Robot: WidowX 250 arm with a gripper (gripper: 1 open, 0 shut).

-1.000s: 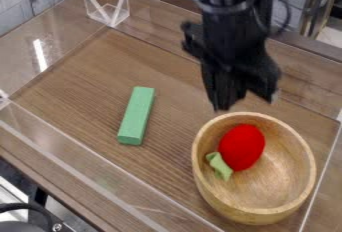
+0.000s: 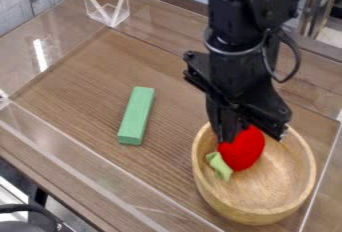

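A black robot gripper [image 2: 241,116] hangs over a round wooden bowl [image 2: 254,204], its lower end just above and partly over a red strawberry-like object [image 2: 243,154] with a green top [image 2: 219,168] lying in the bowl. Its fingertips are dark and overlapping, so whether they grip anything is unclear. A green bar [image 2: 136,115] lies on the table to the left of the bowl.
The wooden table [image 2: 80,96] has free room at the left and back. A clear plastic object [image 2: 107,8] stands at the back left edge. Black cables show at the bottom left.
The gripper has come down and toward the front, closer over the red object in the bowl. The bowl and green bar look unmoved.
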